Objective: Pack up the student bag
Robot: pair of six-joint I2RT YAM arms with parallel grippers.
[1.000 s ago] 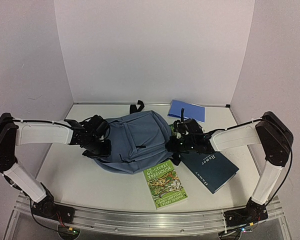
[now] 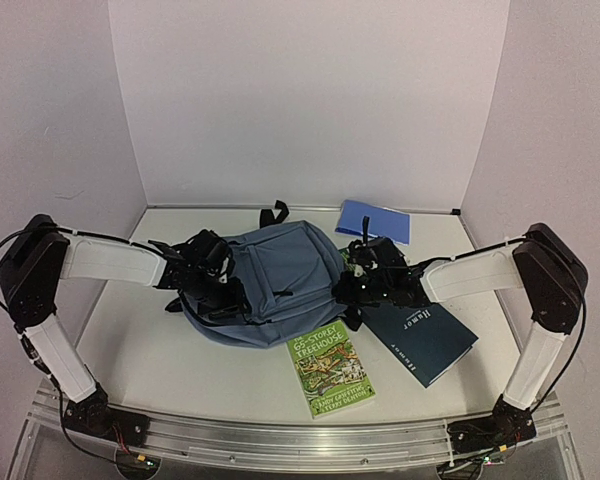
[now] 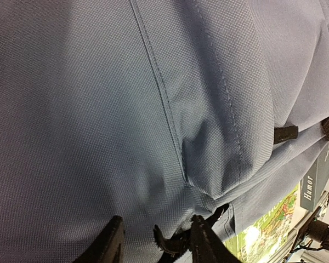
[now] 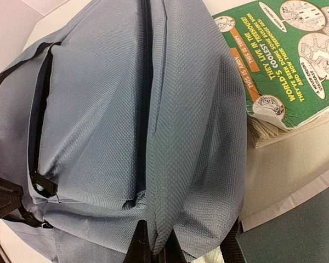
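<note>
The grey-blue bag (image 2: 285, 262) lies in the middle of the table, its front pocket facing up. At its front left edge, my left gripper (image 2: 242, 312) is low over the cloth. In the left wrist view the left gripper stands open, with a black strap (image 3: 172, 241) between its fingers, not visibly gripped. My right gripper is shut on the bag's right-hand edge fabric. A green treehouse book (image 2: 330, 370) lies in front of the bag. The dark Humor book (image 2: 420, 335) lies to the right, partly under the right arm.
A blue folder (image 2: 375, 220) lies at the back right. Another green book (image 4: 285, 60) lies beside the bag, mostly hidden by my right gripper in the top view. The front left of the table is clear.
My left gripper has moved right and slightly toward the front along the bag's left edge. The right arm, bag and books look unmoved.
</note>
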